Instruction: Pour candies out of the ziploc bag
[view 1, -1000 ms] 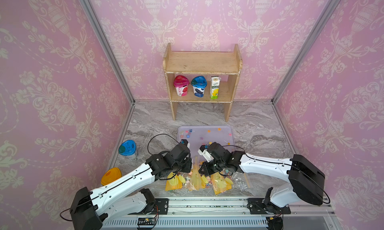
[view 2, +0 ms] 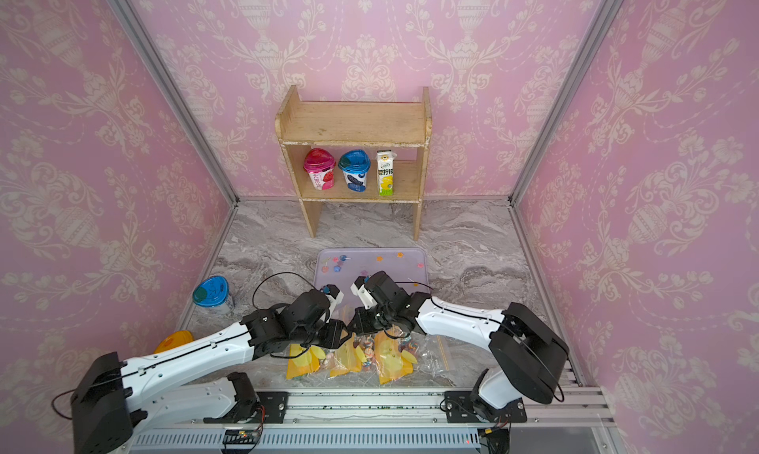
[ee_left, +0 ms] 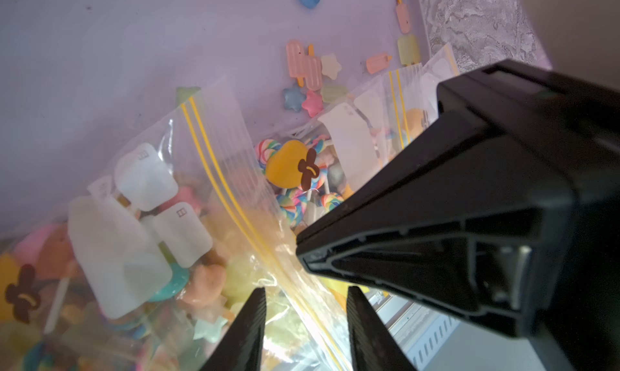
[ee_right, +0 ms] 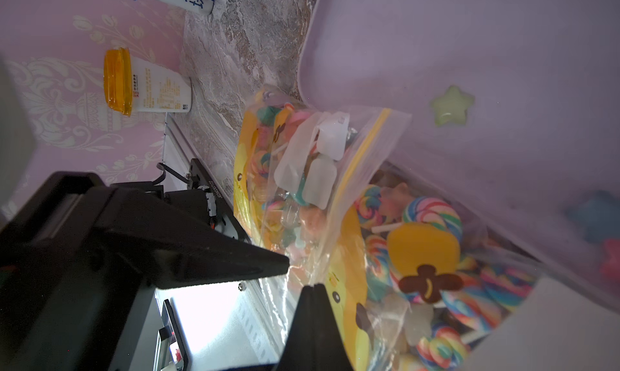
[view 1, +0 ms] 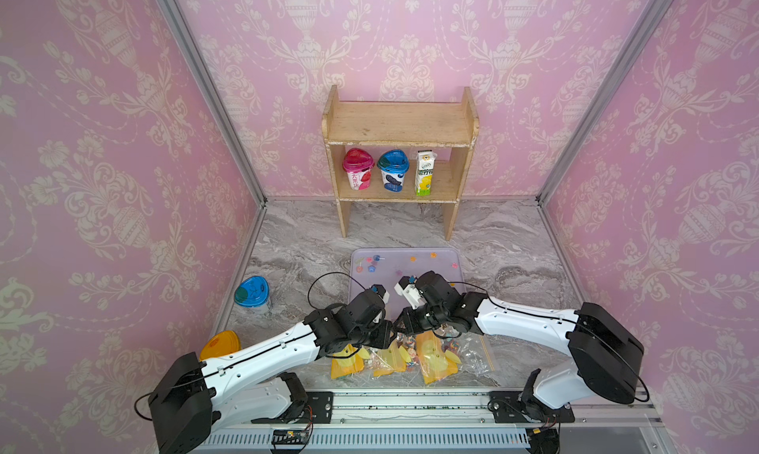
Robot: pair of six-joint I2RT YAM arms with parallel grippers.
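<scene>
Several ziploc bags (view 1: 435, 351) full of candies lie along the front edge of the lilac tray (view 1: 403, 260). My left gripper (view 1: 386, 335) and right gripper (view 1: 403, 323) are close together over the middle bags. In the left wrist view, a bag's yellow-striped zip strip (ee_left: 219, 177) runs beneath the left gripper's fingers, which stand open. In the right wrist view, a bag's zip top (ee_right: 381, 125) rises beside the right gripper's fingertips; that gripper is shut, with nothing clearly between its fingers.
Loose candies lie on the tray. A blue-lidded cup (view 1: 251, 290) and a yellow lid (view 1: 220, 345) are at left. The wooden shelf (view 1: 399, 122) holds two cups and a carton behind. The counter at right is clear.
Over the last second my left gripper has moved rightward, and my right gripper has risen toward the back, both now nearer each other.
</scene>
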